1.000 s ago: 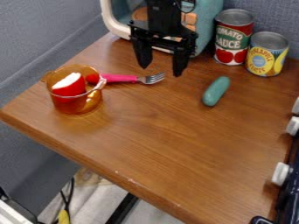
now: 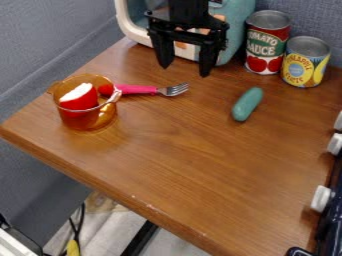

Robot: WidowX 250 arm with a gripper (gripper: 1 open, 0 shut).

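My black gripper (image 2: 185, 62) is open above the back of the table, its two fingers pointing down in front of a pale teal appliance. A clear orange cup (image 2: 83, 115) at the left holds a red-and-white object (image 2: 80, 96). A fork with a pink handle (image 2: 140, 89) lies beside the cup. A green cylindrical object (image 2: 247, 104) lies right of centre. Two cans stand at the back right: a red tomato can (image 2: 265, 52) and a yellow can (image 2: 303, 68).
The wooden table (image 2: 187, 180) is clear at its middle and front. A dark device with white knobs (image 2: 321, 198) runs along the right edge. The teal appliance (image 2: 233, 16) stands behind my gripper.
My gripper has risen slightly, toward the top of the view. The objects on the table have not visibly moved.
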